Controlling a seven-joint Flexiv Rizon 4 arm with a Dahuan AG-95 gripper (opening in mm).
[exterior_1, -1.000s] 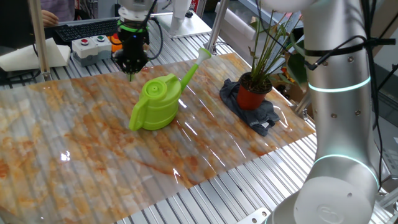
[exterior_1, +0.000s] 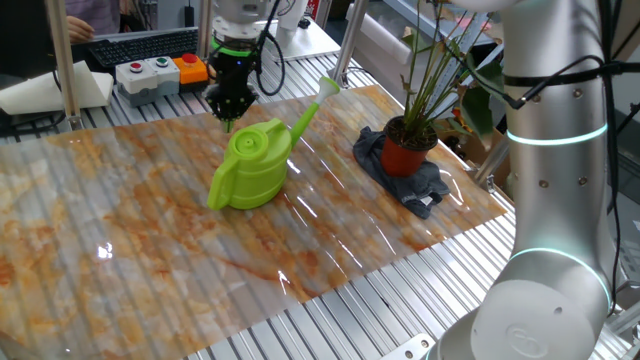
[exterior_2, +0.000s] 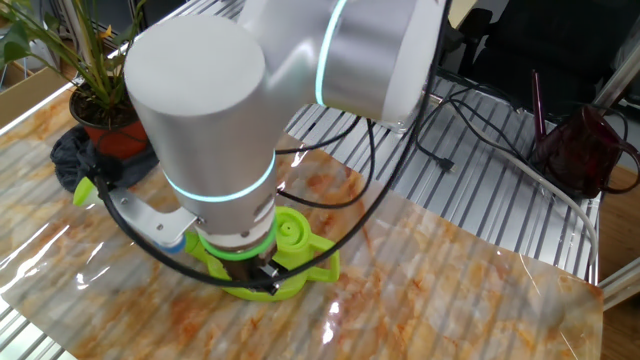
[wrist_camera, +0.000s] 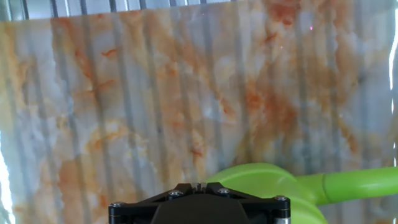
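Observation:
A bright green watering can (exterior_1: 255, 170) stands upright on the marbled sheet, its spout pointing to the back right in exterior view 1. My gripper (exterior_1: 228, 125) hangs tip-down just behind the can's body, with no visible grasp on it. In the wrist view, the black fingers of the gripper come together at the bottom edge, and nothing shows between them. Part of the can (wrist_camera: 261, 180) appears beside them at lower right. From exterior view 2, the arm covers part of the can (exterior_2: 292, 235). A potted plant (exterior_1: 403, 155) rests on a dark cloth (exterior_1: 425, 188).
A button box (exterior_1: 150, 80) and a keyboard (exterior_1: 145, 47) lie beyond the sheet's back edge. A dark red kettle-like vessel (exterior_2: 585, 150) stands off to the side. The marbled sheet (exterior_1: 110, 270) is bare at the left and front in exterior view 1.
Across exterior view 1, my gripper has shifted steadily rightward behind the watering can, and the arm's upper links have swung slightly right. Can and plant have stayed put.

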